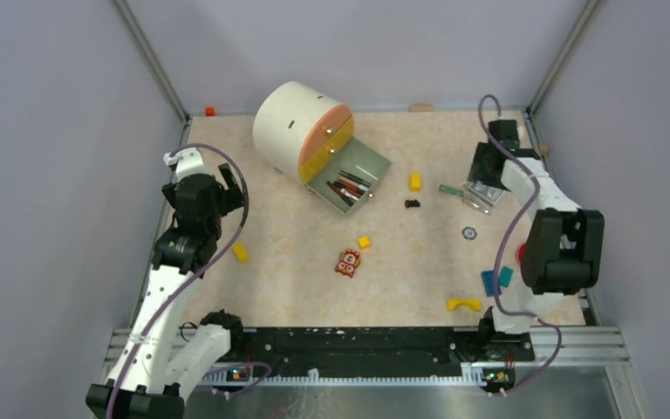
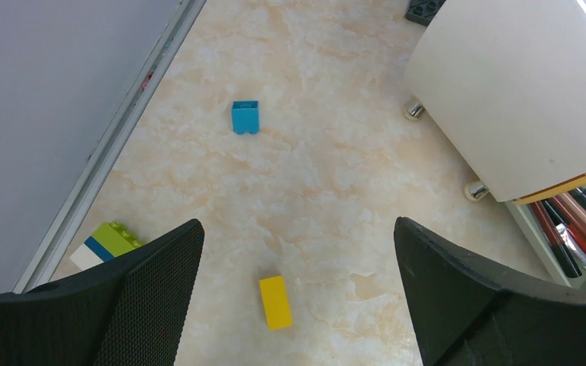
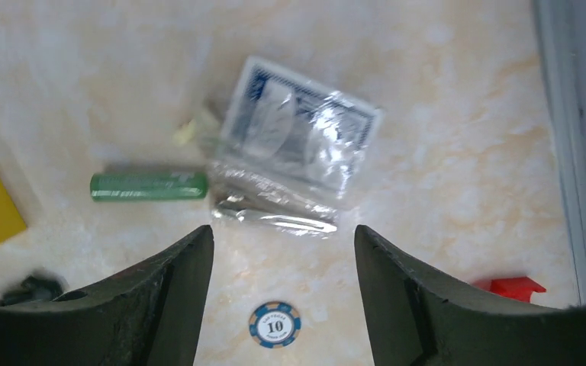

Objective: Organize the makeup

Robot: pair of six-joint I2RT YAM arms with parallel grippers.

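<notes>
A white drum-shaped organizer (image 1: 283, 127) with an orange and yellow front has its sage drawer (image 1: 367, 159) pulled out, holding several cosmetic pencils, brushes and tubes (image 2: 561, 236). At right, my right gripper hovers over a green tube (image 3: 149, 186), a silver slim item (image 3: 290, 219) and a clear packet or card (image 3: 297, 126); its fingers stand apart with nothing between them. My left gripper is open and empty above the left side of the table.
Scattered about lie yellow blocks (image 1: 415, 182), an owl figure (image 1: 348, 262), a chip (image 3: 275, 325), blue blocks (image 1: 490, 282) and a yellow arch (image 1: 463, 305). The table's middle is mostly clear.
</notes>
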